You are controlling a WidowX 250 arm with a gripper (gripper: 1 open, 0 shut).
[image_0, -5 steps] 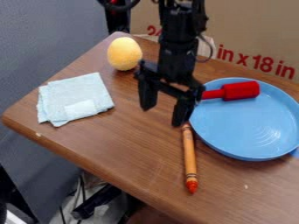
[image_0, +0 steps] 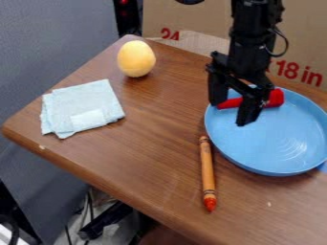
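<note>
The black gripper [image_0: 232, 96] hangs open over the left part of the blue plate [image_0: 274, 148], its fingers around or just above a red object [image_0: 297, 99] lying on the plate; whether it touches cannot be told. An orange crayon [image_0: 207, 177] lies left of the plate. A folded pale cloth [image_0: 80, 108] is at the table's left, and a yellow oval object [image_0: 136, 58] at the back.
The wooden table [image_0: 134, 163] has free room in the middle and front left. A cardboard box [image_0: 179, 19] stands behind. The table's left edge drops to a grey area.
The gripper has moved right, from above the table left of the plate to over the red object on the plate.
</note>
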